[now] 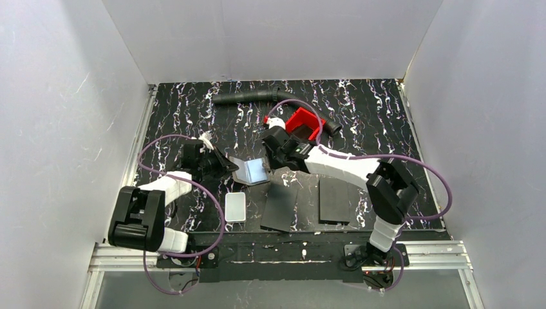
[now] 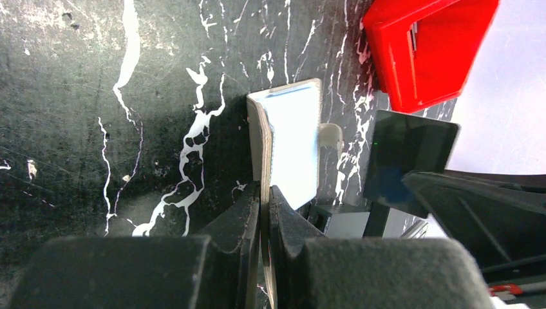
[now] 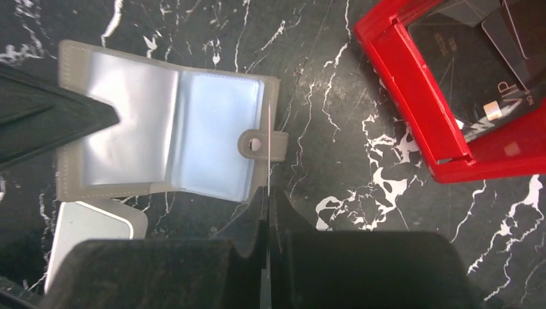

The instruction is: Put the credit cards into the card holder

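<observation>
The grey-beige card holder (image 1: 256, 171) lies spread open, its clear sleeves and snap strap visible in the right wrist view (image 3: 216, 132). My left gripper (image 1: 236, 168) is shut on the holder's left edge, which runs between its fingers in the left wrist view (image 2: 265, 188). A dark card (image 2: 409, 158) stands upright in my right gripper, which is shut on it. From the right wrist the card (image 3: 269, 138) appears as a thin edge-on line over the holder's right margin, beside the strap. Contact between card and holder cannot be told.
A red bin (image 1: 297, 117) behind the right arm has more cards inside. In front lie a white-topped case (image 1: 235, 207) and two dark flat slabs (image 1: 279, 207). A black hose (image 1: 248, 97) crosses the back. Both arms have loose purple cables.
</observation>
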